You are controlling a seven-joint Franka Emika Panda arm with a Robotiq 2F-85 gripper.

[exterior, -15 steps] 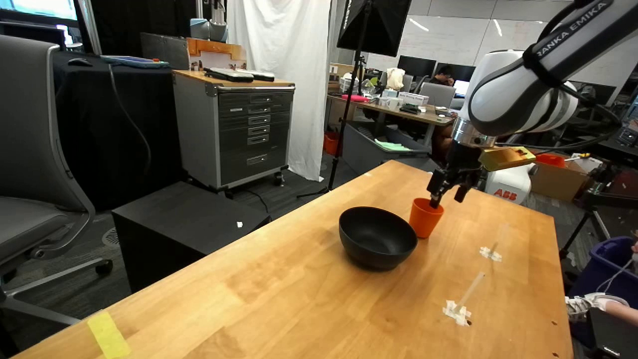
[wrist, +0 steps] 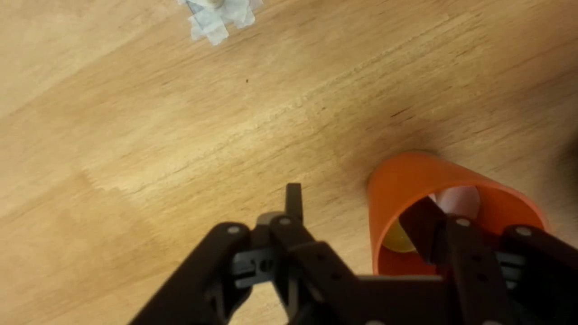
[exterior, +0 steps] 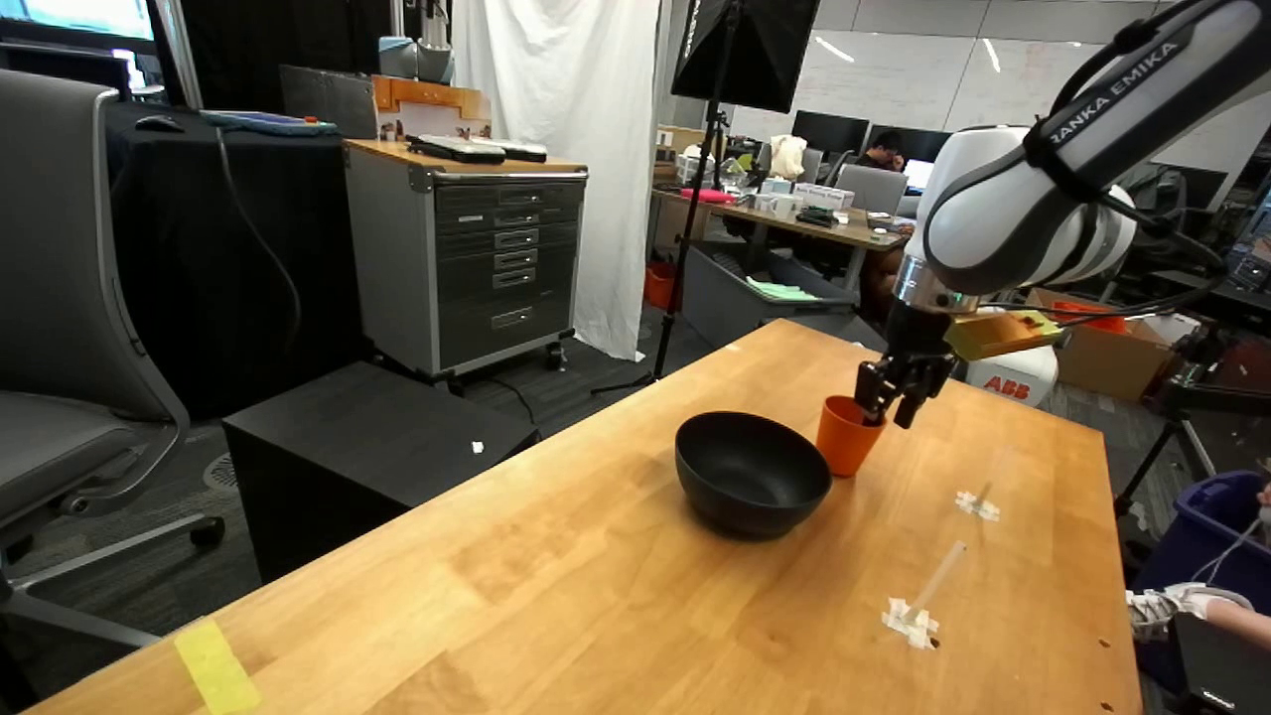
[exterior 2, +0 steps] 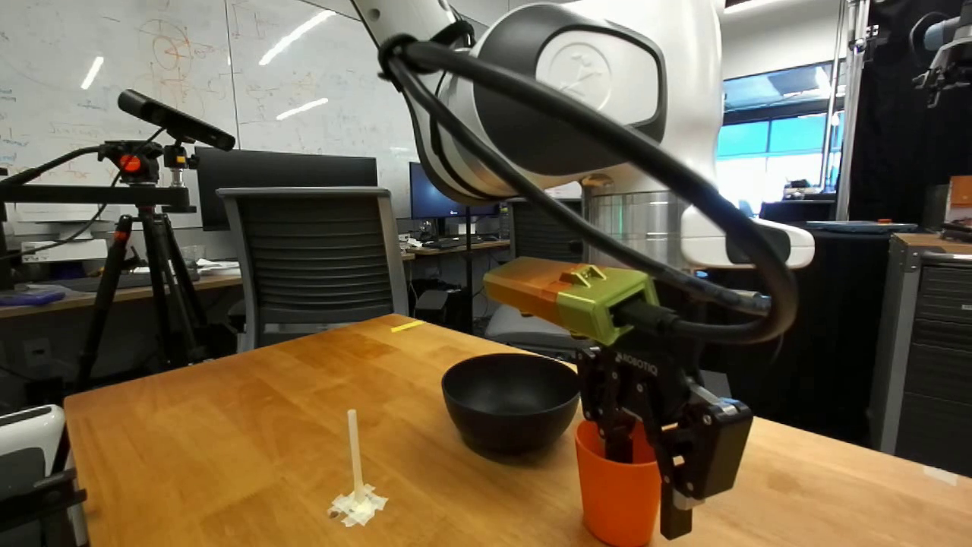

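An orange cup [exterior: 843, 441] stands on the table just to the right of a black bowl [exterior: 753, 477]. My gripper straddles the cup's wall, one finger inside the cup and the other outside it. The fingers are part open, with a gap showing between the outer finger and the cup [wrist: 403, 176]. Inside the cup lie a pale pinkish thing [wrist: 460, 201] and a yellow thing [wrist: 398, 238], both partly hidden by the inner finger. The bowl [exterior 2: 510, 401] looks empty from what shows of its inside.
Two thin upright sticks are taped to the table, one nearer [exterior: 936, 580] and a fainter one [exterior: 991, 475] behind it. Bare wood lies in front of the bowl and to its left. A yellow tape strip [exterior: 216, 667] marks the near left corner.
My gripper has come down, so one finger reaches further into the cup. Its fingers stand closer together than before. The bowl has not moved.
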